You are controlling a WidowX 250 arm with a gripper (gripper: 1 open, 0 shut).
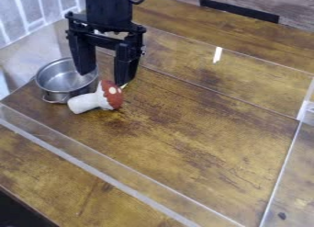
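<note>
My black gripper (105,56) hangs at the upper left of the camera view, its fingers spread open with nothing seen between them. Below it lies a toy mushroom (109,95) on its side, with a red, white-spotted cap and a white stem pointing down-left. A steel pot (61,79) with a handle stands to the left, just beside the mushroom and partly under the gripper. Something thin and pale behind the mushroom is too small to make out.
The wooden table (208,130) is clear across the middle and right. Transparent panels border it at left and right. A small white strip (218,54) lies toward the back.
</note>
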